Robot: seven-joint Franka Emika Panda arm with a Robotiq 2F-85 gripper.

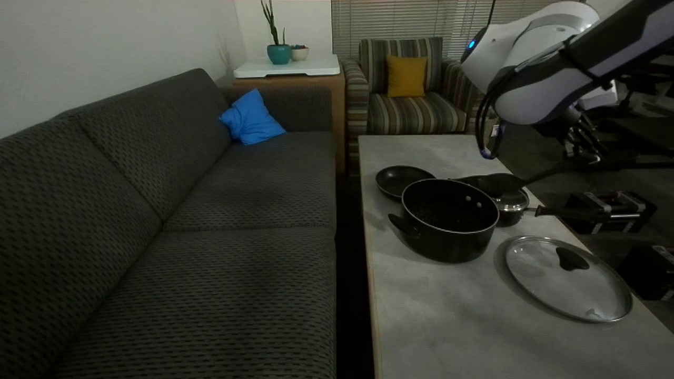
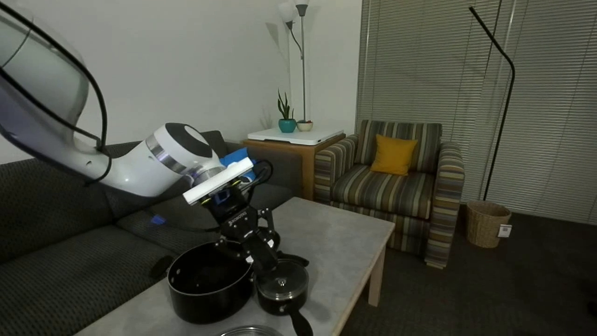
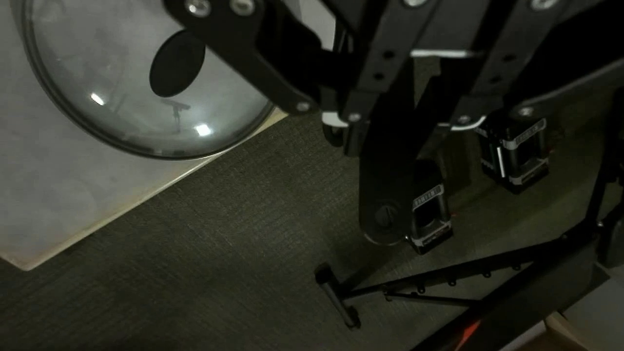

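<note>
My gripper is held beyond the table's right side in exterior view 1, shut on a long black utensil. The utensil's broad end reaches left, over the small saucepan. From the wrist, a dark rounded handle end shows between the fingers; the rest of it is hidden. A large black pot stands uncovered on the table, its inside dark. Its large glass lid lies flat in front and to the right, knob up. The saucepan in exterior view 2 has a glass lid on.
A small black frying pan sits behind the pot. The grey table is clear at its near left and at the far end. A sofa runs along the left; black cases stand on the floor to the right.
</note>
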